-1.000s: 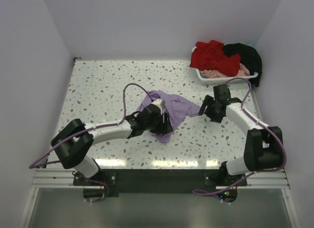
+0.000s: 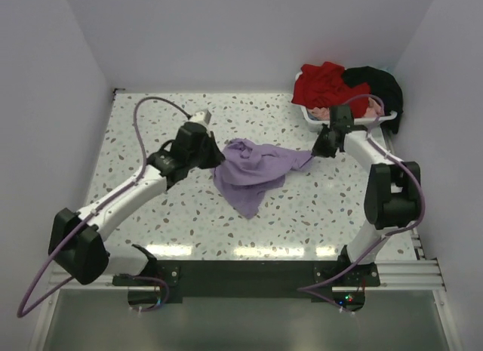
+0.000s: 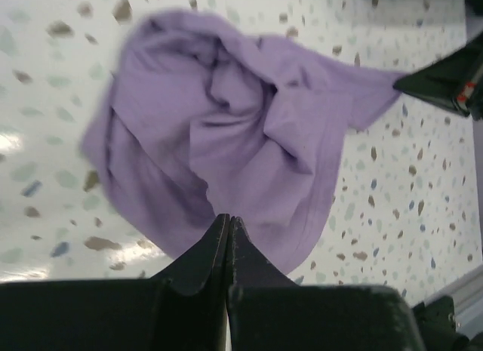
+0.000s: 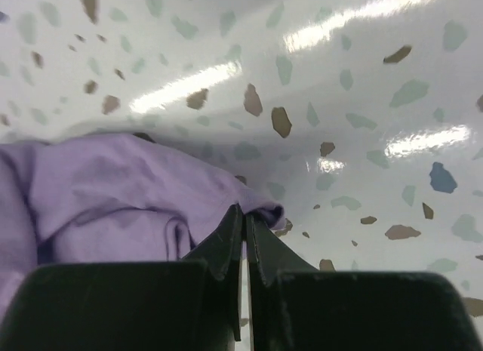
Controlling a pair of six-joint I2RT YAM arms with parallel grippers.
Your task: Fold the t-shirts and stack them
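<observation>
A crumpled lavender t-shirt (image 2: pixel 253 170) lies on the middle of the speckled table, with a flap reaching right. My left gripper (image 2: pixel 215 158) is shut at its left part; in the left wrist view the shut fingertips (image 3: pixel 224 223) are at a fold of the shirt, and whether cloth is pinched cannot be told. My right gripper (image 2: pixel 321 153) is shut at the right corner of the flap, whose edge (image 4: pixel 204 185) meets its fingertips in the right wrist view.
A white basket (image 2: pixel 306 118) at the back right holds red, pink and black clothing (image 2: pixel 330 87). The table is clear at left and front.
My left gripper has moved left and back from the shirt's front middle, and the shirt's front fold has spread. My right gripper has come onto the flap's corner.
</observation>
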